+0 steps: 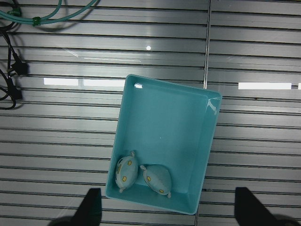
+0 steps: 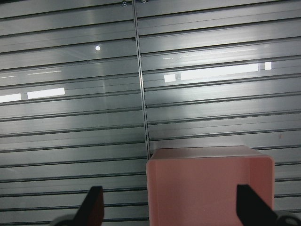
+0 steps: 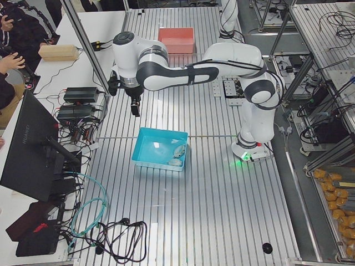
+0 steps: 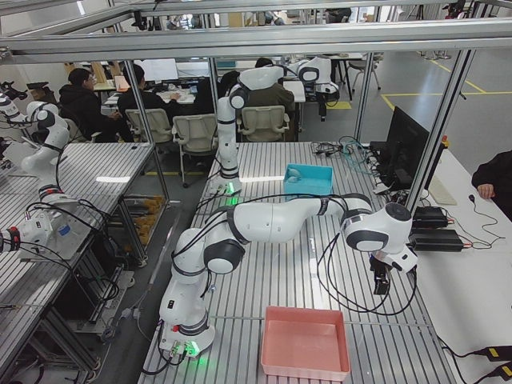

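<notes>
Two pale plush toys with yellow markings, one [image 1: 126, 174] beside the other [image 1: 157, 179], lie in a teal bin [image 1: 164, 113] on the slatted metal table. My left gripper hangs above that bin, fingers wide apart, nothing between them. An empty pink bin [image 2: 202, 188] sits at the far end of the table from the teal one. My right gripper is raised over the table beside the pink bin, open and empty.
Coiled black cables [image 3: 125, 238] and a teal hose lie along one table edge, by a monitor [image 3: 30, 149]. Metal frame posts border the table. Much of the table [image 3: 211, 205] is bare.
</notes>
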